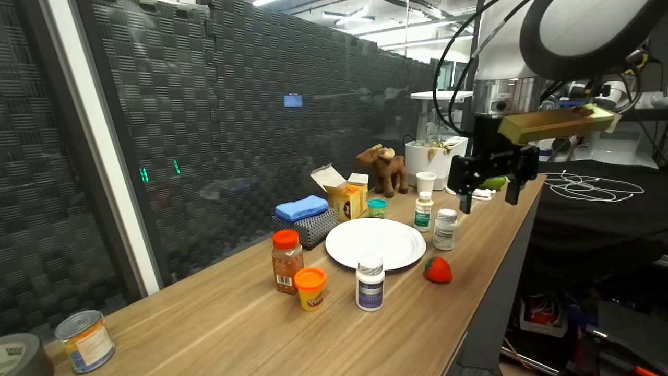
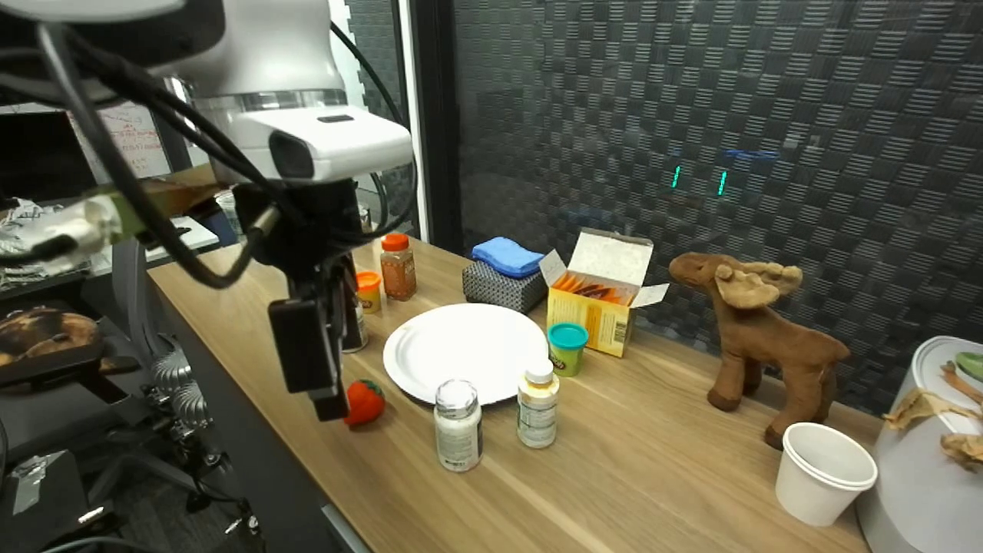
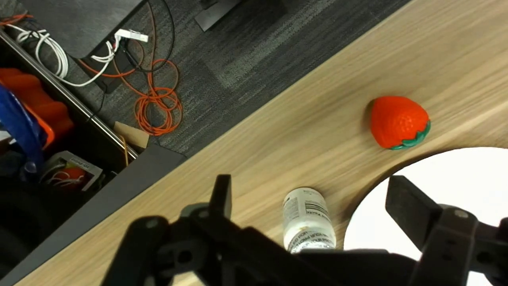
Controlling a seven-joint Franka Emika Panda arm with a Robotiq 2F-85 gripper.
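My gripper [image 1: 488, 200] hangs open above the table, its two fingers spread with nothing held between them. In the wrist view a white pill bottle [image 3: 307, 217] stands below the gap between the fingers, partly covered by the gripper body. The red strawberry [image 3: 399, 122] with a green leafy end lies on the bare wood, apart from the fingers and beside the white plate [image 3: 457, 162]. That plate [image 1: 376, 241] is empty in the exterior views. A second white bottle with a green label [image 1: 422, 213] stands close to the first bottle [image 1: 445, 229].
An orange-lidded tub [image 1: 310, 288], a red-capped jar [image 1: 287, 262] and a purple-labelled bottle [image 1: 370, 284] stand near the plate. Behind are a yellow box [image 2: 591, 299], a teal-lidded tub [image 2: 567, 349], a toy moose [image 2: 765, 341] and paper cups [image 2: 822, 475]. The table's front edge is close.
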